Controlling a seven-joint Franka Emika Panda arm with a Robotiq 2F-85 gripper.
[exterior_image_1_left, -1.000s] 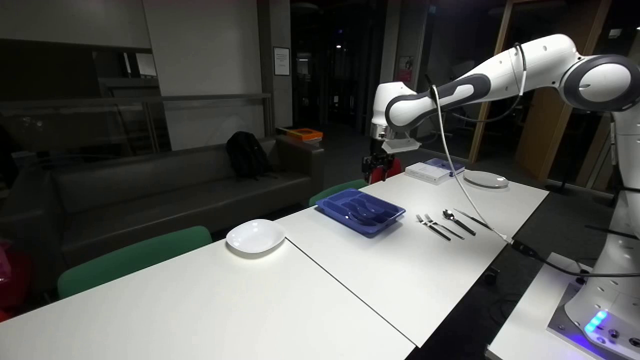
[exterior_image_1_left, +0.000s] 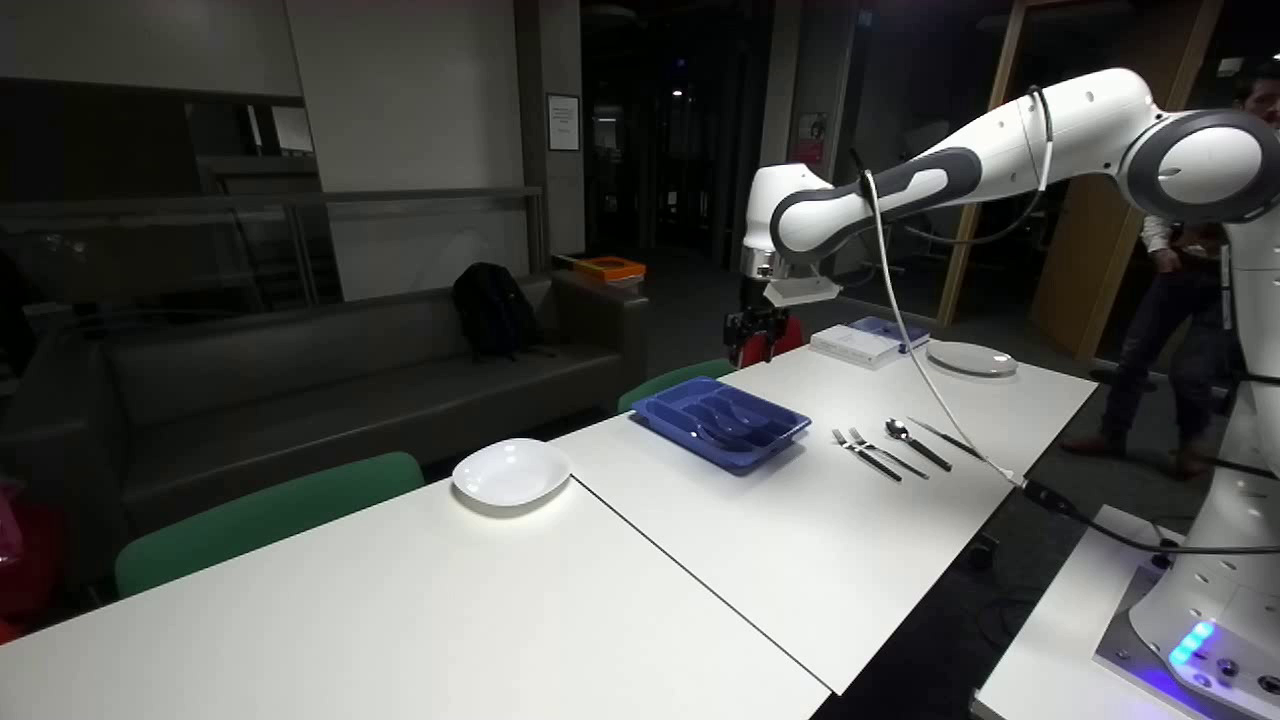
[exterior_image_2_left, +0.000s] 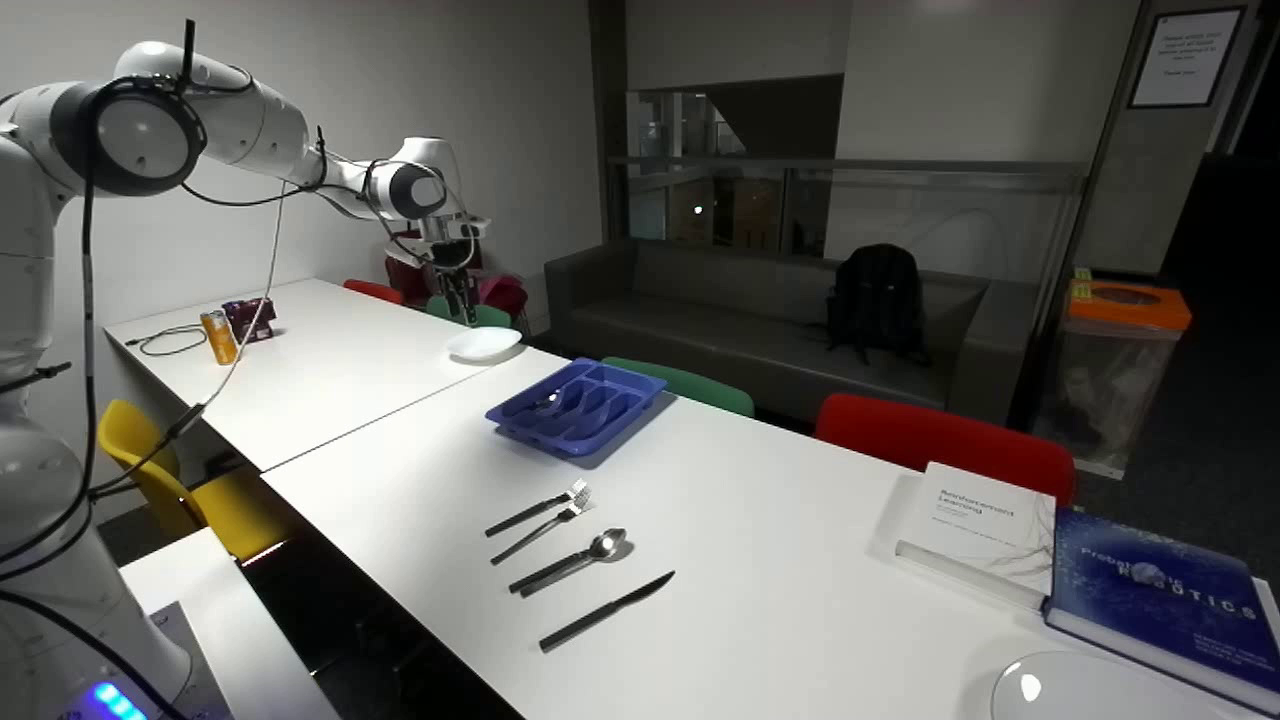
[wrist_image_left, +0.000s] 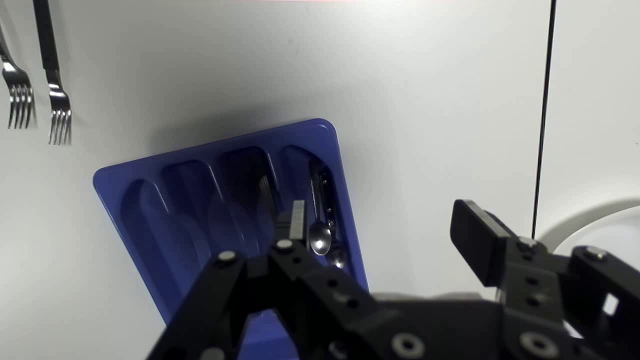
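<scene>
My gripper is open above the table, its fingers wide apart with nothing between them. Below it in the wrist view lies a blue cutlery tray (wrist_image_left: 219, 147), partly covered by the near finger. Small spoons (wrist_image_left: 320, 237) rest in the tray's right-hand compartment, and fork tines show in the dark one beside it. Two forks (exterior_image_2_left: 540, 510) lie side by side on the white table. Near them are spoons (exterior_image_2_left: 608, 544) with dark handles and a knife (exterior_image_2_left: 612, 610). A white bowl (exterior_image_1_left: 512, 472) stands apart from the tray, near the table seam.
Two books (exterior_image_2_left: 978, 528) and a round plate (exterior_image_1_left: 970, 359) occupy one end of the table. Toward the other end stand an orange can (exterior_image_2_left: 218, 337) and a dark red package (exterior_image_2_left: 248, 319). Bare tabletop surrounds the tray and cutlery. Chairs line the table's far edge.
A person has come into sight at the right edge of exterior view 1, behind the arm. Arm, tray, bowl and cutlery look unmoved.
</scene>
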